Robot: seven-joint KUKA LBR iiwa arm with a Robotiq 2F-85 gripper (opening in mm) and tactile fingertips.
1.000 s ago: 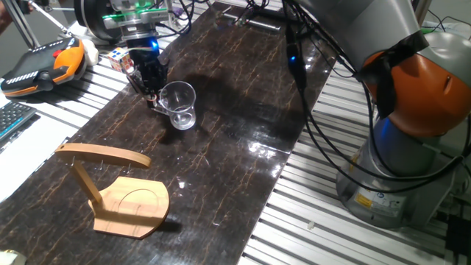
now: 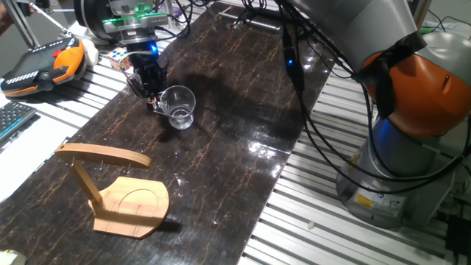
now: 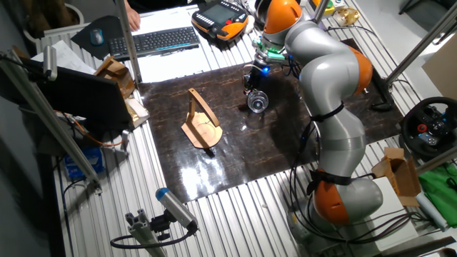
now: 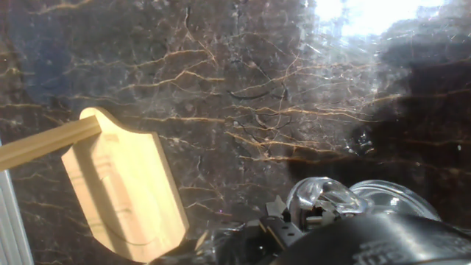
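A clear glass cup (image 2: 179,107) is at the fingertips of my gripper (image 2: 154,104), over the dark marble-patterned table. The gripper looks shut on the cup's near side, perhaps at a handle; the exact contact is too small to make out. In exterior view 2 the cup (image 3: 258,101) shows its round opening, just below the gripper. The wrist view shows clear glass (image 4: 394,197) beside the dark finger parts, partly hidden by the gripper body. Whether the cup's base touches the table I cannot tell. A wooden stand (image 2: 132,208) with an upright and a curved arm stands apart from the cup.
Small pegs show under the stand's curved arm (image 2: 103,154). An orange and black teach pendant (image 3: 221,20) and a keyboard (image 3: 153,44) lie beyond the table's edge. Cables (image 2: 302,96) hang from the arm. Bare dark tabletop (image 2: 221,177) surrounds the cup and stand.
The gripper and the cup's rim have shifted slightly downward in exterior view 1, while the cup's lower end stays nearly in place. The wooden stand has not moved.
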